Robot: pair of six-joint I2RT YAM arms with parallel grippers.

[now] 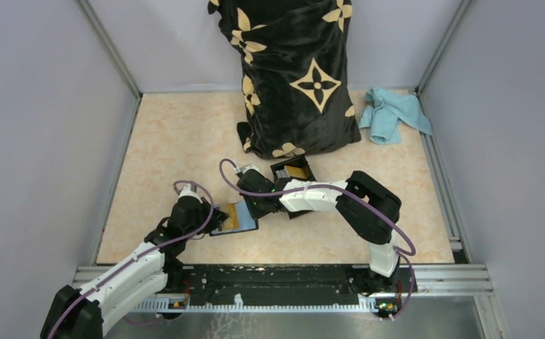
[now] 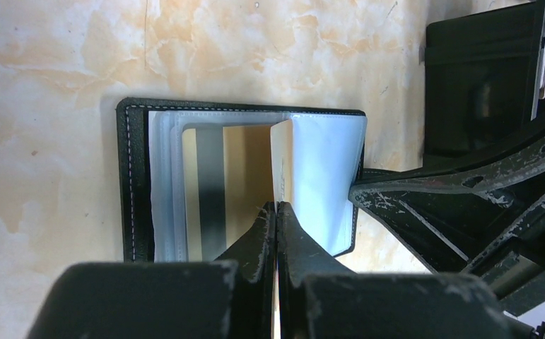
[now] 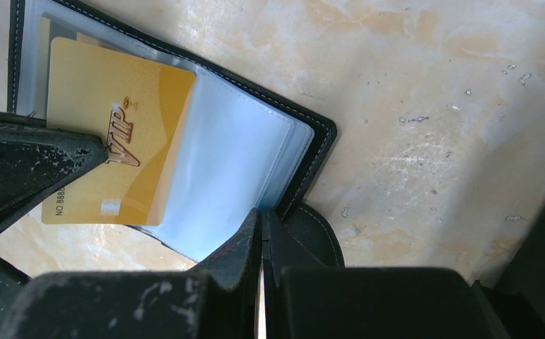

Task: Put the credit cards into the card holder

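The open black card holder (image 1: pixel 245 227), with clear sleeves, lies flat on the table between both arms. A gold VIP card stands raised over its sleeves, edge-on in the left wrist view, with my left gripper shut on it. One left finger (image 3: pixel 78 154) crosses the card's face in the right wrist view. Another card (image 2: pixel 211 191) with a grey stripe sits in the sleeve beneath. At the holder's right edge my right gripper is shut, its tips against the sleeve's edge; whether they pinch it I cannot tell.
A black box (image 1: pixel 279 165) with a gold card (image 1: pixel 296 171) in it stands partly under the right forearm. Behind it lies a dark patterned cushion (image 1: pixel 297 85), and a blue cloth (image 1: pixel 389 116) at the back right. The table's left side is clear.
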